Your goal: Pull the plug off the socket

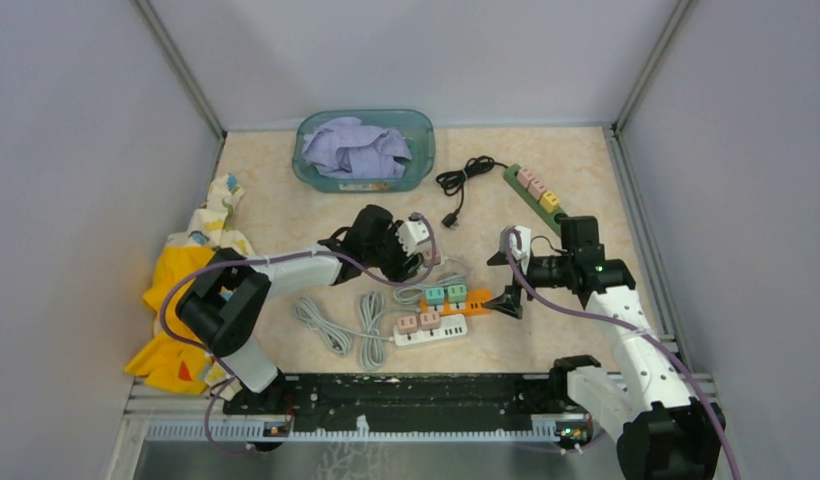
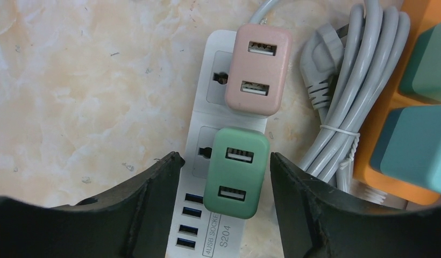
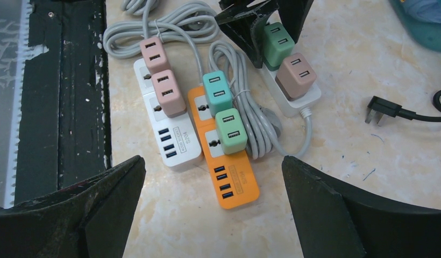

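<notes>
My left gripper is part open around a green plug (image 2: pixel 235 169) seated on a white power strip (image 2: pixel 207 80); its fingers are either side, with contact unclear. A pink plug (image 2: pixel 257 70) sits further along that strip. In the right wrist view the same green plug (image 3: pixel 277 42) is between the left fingers. My right gripper stands open over bare table beside the orange strip (image 3: pixel 237 191), nothing between its fingers.
Another white strip (image 1: pixel 441 333) with pink plugs and coiled cables lie near the front. A teal basin (image 1: pixel 416 150) with cloth, black cable (image 1: pixel 464 175), and green strip (image 1: pixel 518 190) are at the back. Yellow cloth (image 1: pixel 171 280) lies left.
</notes>
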